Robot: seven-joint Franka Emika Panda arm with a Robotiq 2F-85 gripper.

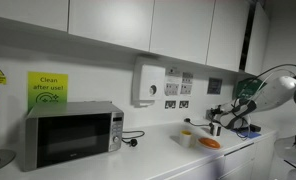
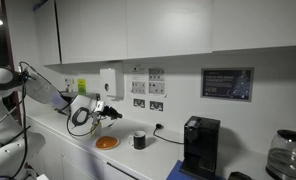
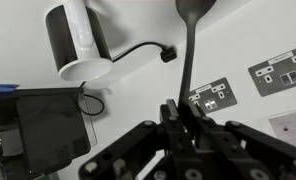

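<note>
A dark spoon (image 3: 191,45) runs up through the wrist view, its rounded head at the top edge. My gripper is shut on the spoon's handle. In exterior view 2 the gripper (image 2: 112,113) is small and dark, raised above the counter behind the orange plate (image 2: 106,142); the spoon is hard to make out there. A black mug (image 2: 139,140) stands upright to the right of that plate. The wrist view shows a black and white mug (image 3: 76,40) apart from the spoon. Near the orange plate (image 1: 209,143) in exterior view 1 sits a pale cup (image 1: 185,139).
A microwave (image 1: 73,134) occupies the counter's left side in exterior view 1. The coffee machine (image 2: 201,146) and glass kettle (image 2: 287,155) stand at the right in exterior view 2. Wall cabinets (image 1: 123,22) overhang the counter. Clear counter lies between microwave and cup.
</note>
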